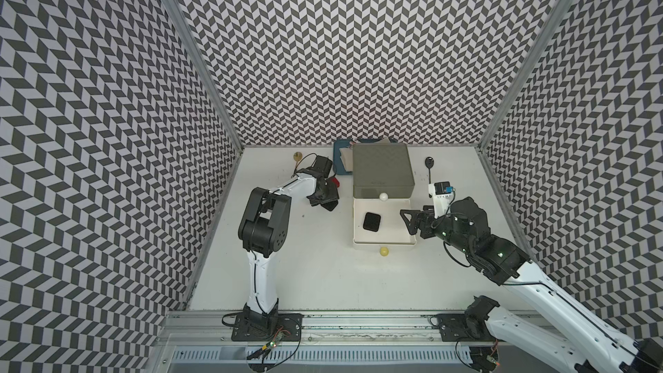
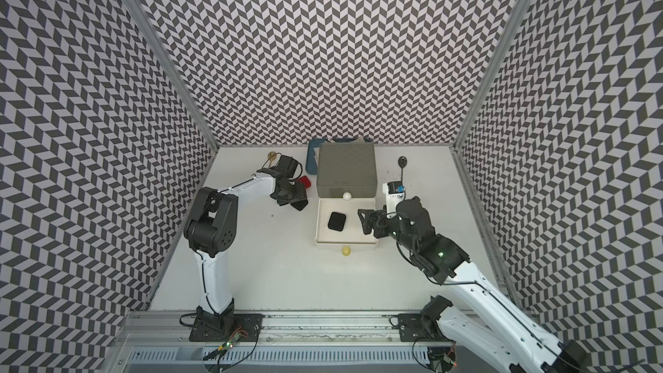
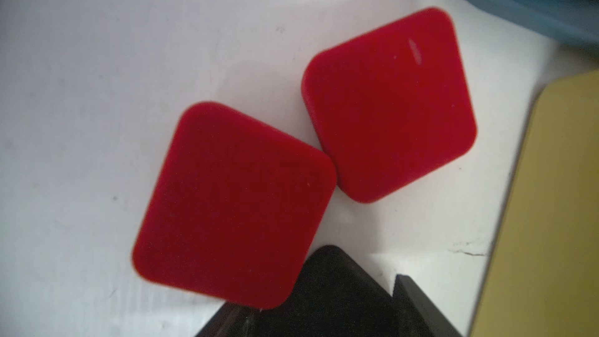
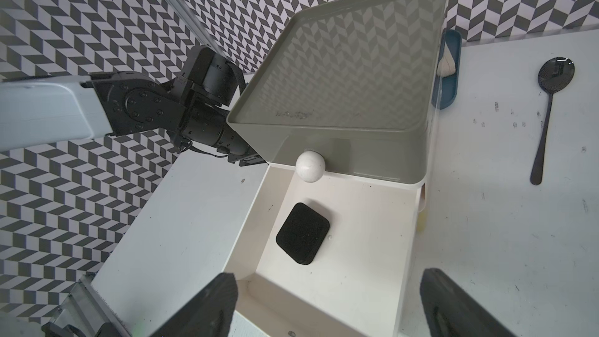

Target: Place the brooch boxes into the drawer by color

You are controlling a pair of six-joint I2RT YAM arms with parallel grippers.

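Observation:
In the left wrist view my left gripper has its fingers (image 3: 419, 309) on either side of a black brooch box (image 3: 340, 293), close to its edges; whether they press on it is hard to tell. Two red brooch boxes (image 3: 234, 206) lie just beyond, touching at a corner, and the nearer one overlaps the black box in view. From above, the black box shows beside the left gripper (image 1: 331, 200). The pulled-out white drawer (image 4: 374, 212) holds another black box (image 4: 304, 234). Above the drawer's right side, my right gripper stands open and empty.
Behind the drawer sits the grey-green cabinet (image 1: 383, 165) with a white knob (image 4: 310, 166). A blue tray (image 1: 342, 155) lies at its back left. A black spoon (image 4: 552, 81) rests at the right. The front table area is clear.

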